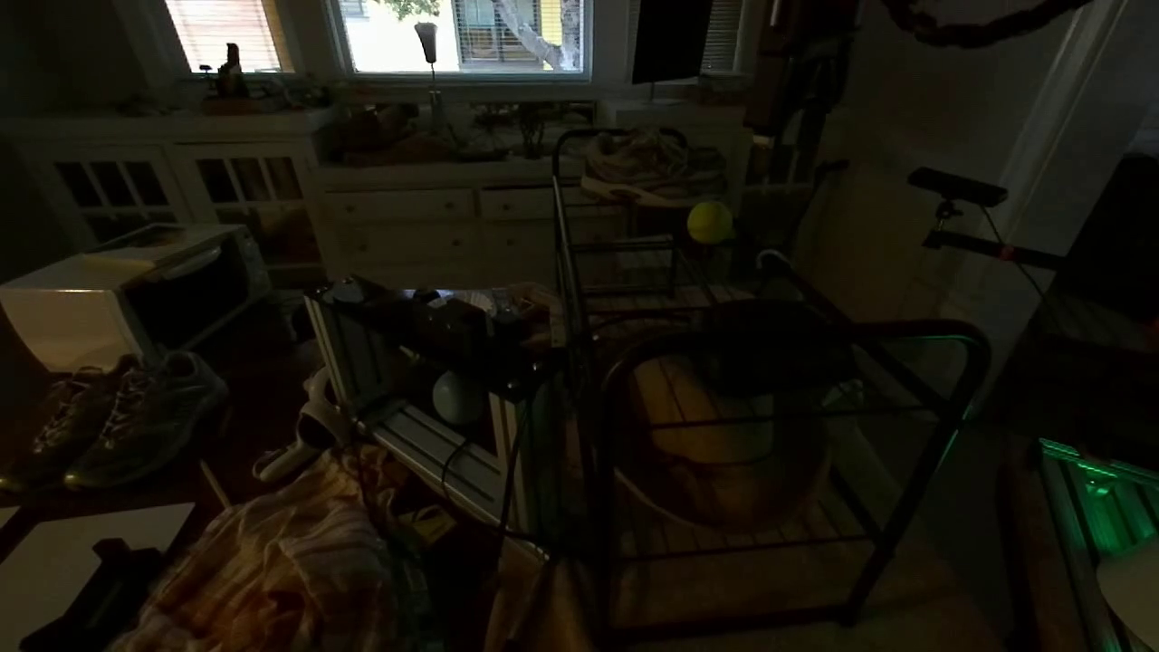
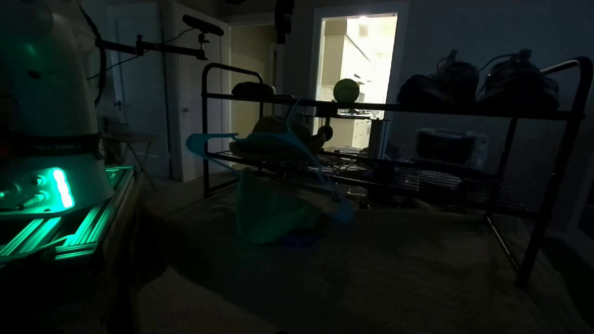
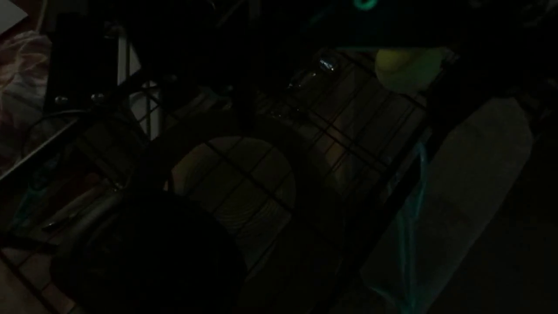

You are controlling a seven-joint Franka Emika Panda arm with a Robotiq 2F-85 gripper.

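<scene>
The room is very dark. My gripper hangs above the far right side of the black metal rack in exterior view 1; in exterior view 2 it is a dark shape at the top. It stands open, with nothing visible in it, though its fingers are hard to make out. A yellow-green ball rests on the rack's top level, apart from the gripper. Shoes sit at one end of that level, and a dark rounded object lies at the other.
A hat lies on the rack's lower shelf. A blue hanger and a green cloth are in front of the rack. A metal frame, more shoes and a toaster oven stand beside it.
</scene>
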